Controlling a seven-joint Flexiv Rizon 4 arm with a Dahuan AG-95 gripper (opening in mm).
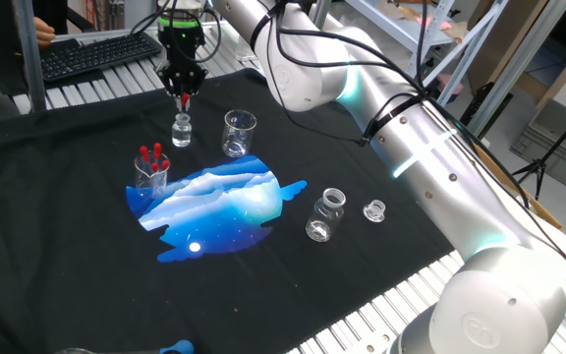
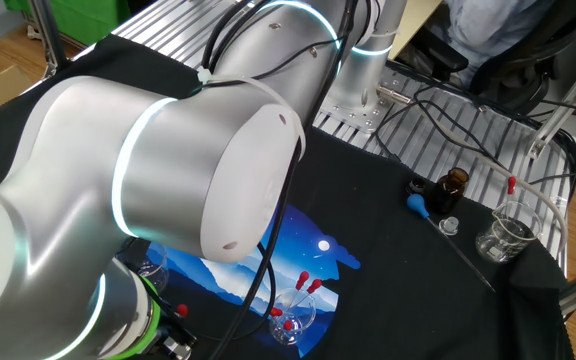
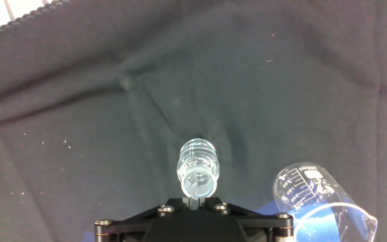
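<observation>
In exterior view 1, my gripper (image 1: 184,95) points down at the far left of the cloth, right over a small clear glass bottle (image 1: 182,130). Between its fingertips shows the red bulb (image 1: 185,101) of a dropper, and the fingers look shut on it. The dropper's lower end cannot be made out against the bottle's neck. In the wrist view the bottle (image 3: 198,168) stands just beyond the fingers, with liquid inside. More red-bulbed droppers (image 1: 156,151) lean in a small beaker (image 1: 148,179) nearby.
An empty beaker (image 1: 239,134) stands close on the right of the bottle. Farther off are a wide-mouthed jar (image 1: 324,216) and its glass stopper (image 1: 374,210). A blue printed mat (image 1: 219,211) covers the middle. Exterior view 2 shows a brown bottle (image 2: 450,188) and another beaker (image 2: 508,232).
</observation>
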